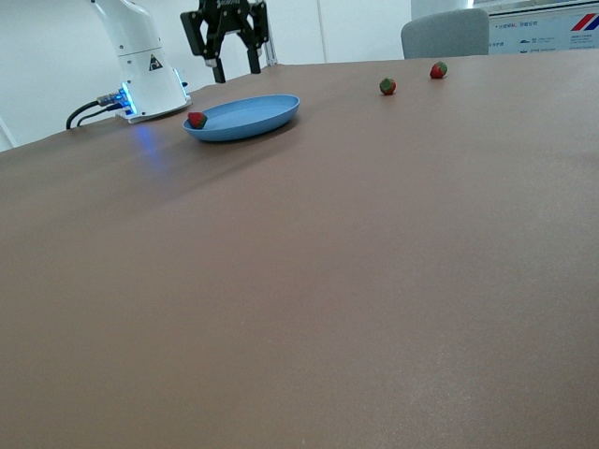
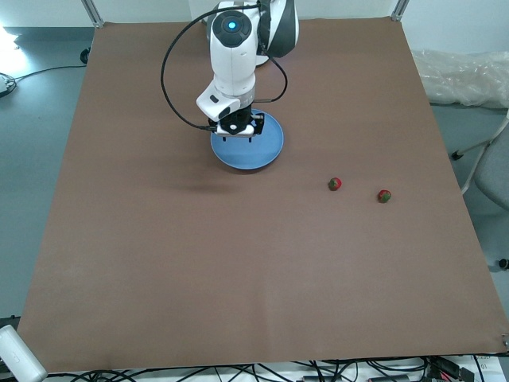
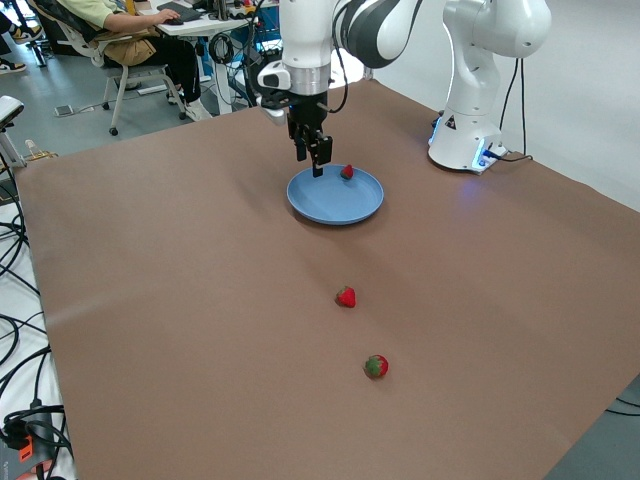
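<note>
My gripper (image 1: 236, 64) hangs above and slightly to one side of a blue plate (image 1: 245, 120), fingers spread open with nothing between them. One strawberry (image 1: 197, 121) rests on the plate near its rim, also visible in the right view (image 3: 347, 172); the gripper hides it in the left view. Two more strawberries lie apart on the brown table: one (image 2: 335, 184) closer to the plate (image 2: 266, 149), the other (image 2: 384, 196) farther out.
The brown table (image 2: 246, 270) is mostly bare around these things. The arm's white base (image 3: 465, 140) with cables stands beside the plate. A grey chair and cables lie beyond the table's edges.
</note>
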